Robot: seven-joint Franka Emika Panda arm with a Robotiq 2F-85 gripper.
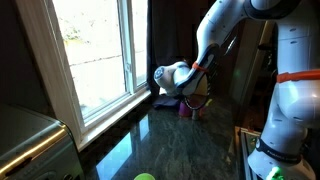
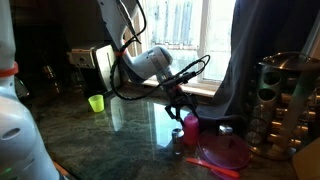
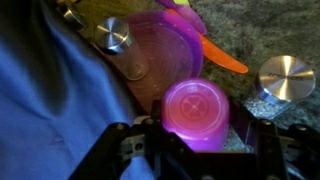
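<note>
A pink-purple bottle with a round top (image 3: 195, 108) sits between the fingers of my gripper in the wrist view, and the gripper is shut on it. From the second exterior view, the bottle (image 2: 190, 130) appears upright beneath my gripper (image 2: 181, 104), close to the counter. Whether its base touches the counter is unclear. The first exterior view shows the bottle (image 1: 184, 110) small, below the arm near the window's far end.
Close beside the bottle stands a metal-topped jar (image 3: 285, 78). A purple plate (image 2: 232, 150) lies on the other side, bearing another jar (image 3: 113, 35). An orange-handled utensil (image 2: 218, 169) lies nearby. Dark cloth (image 2: 215, 60), a spice rack (image 2: 278, 95) and a green cup (image 2: 96, 102) surround the open counter.
</note>
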